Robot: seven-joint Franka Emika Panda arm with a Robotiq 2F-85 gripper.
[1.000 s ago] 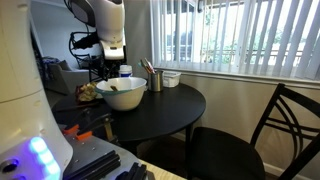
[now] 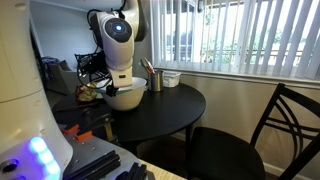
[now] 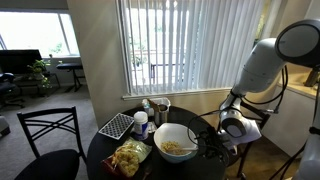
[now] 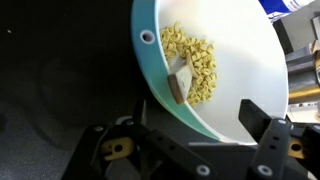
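Note:
A large white bowl [image 4: 235, 60] with a pale blue-green outer side holds a small heap of pale, pasta-like pieces [image 4: 203, 62]. One end of a light, flat object [image 4: 181, 82], perhaps a utensil handle, shows over the heap in the wrist view; its full shape is unclear. My gripper is open above the bowl's near rim, its fingers [image 4: 268, 127] wide apart with nothing held. In the second exterior view the bowl [image 3: 176, 148] stands on the dark table, with the gripper over its right side. From the first exterior view, the arm partly covers the bowl [image 2: 128, 99].
A yellow-and-red bag [image 3: 127, 158], a white bottle [image 3: 140, 127] and a white rack [image 3: 117, 126] stand around the bowl. A utensil holder [image 2: 155, 81] and a white box [image 2: 171, 79] are farther back. The table's right part [image 2: 180, 105] is clear; black chairs stand beside it.
In the first exterior view the arm has shifted rightward and come lower, covering more of the bowl. The bowl and the table items have stayed in place.

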